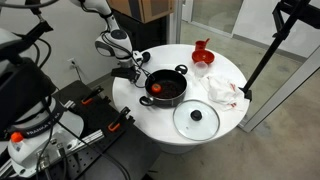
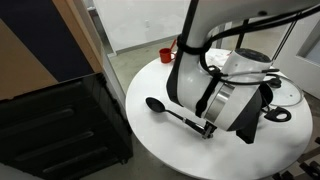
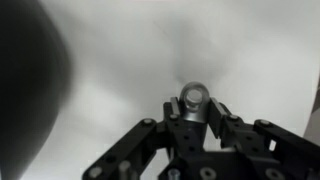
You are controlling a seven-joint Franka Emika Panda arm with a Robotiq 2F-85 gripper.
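Observation:
A black spoon (image 2: pixel 183 116) with a round head lies slanted over the white table in the second exterior view. My gripper (image 2: pixel 207 131) is shut on the end of its handle. From the wrist, the handle's rounded grey tip (image 3: pixel 194 97) shows between the fingers, pointing up at the camera. In the first exterior view, the gripper (image 1: pixel 132 74) is low at the table's left side, left of the black pot (image 1: pixel 164 101). Whether the spoon touches the table is hard to tell.
Inside the pot is a red object (image 1: pixel 156 88). A glass lid (image 1: pixel 196 121) with a black knob lies in front of the pot. White cloth (image 1: pixel 216 84) covers part of the table's right side, and a red cup (image 1: pixel 201 46) stands at the back.

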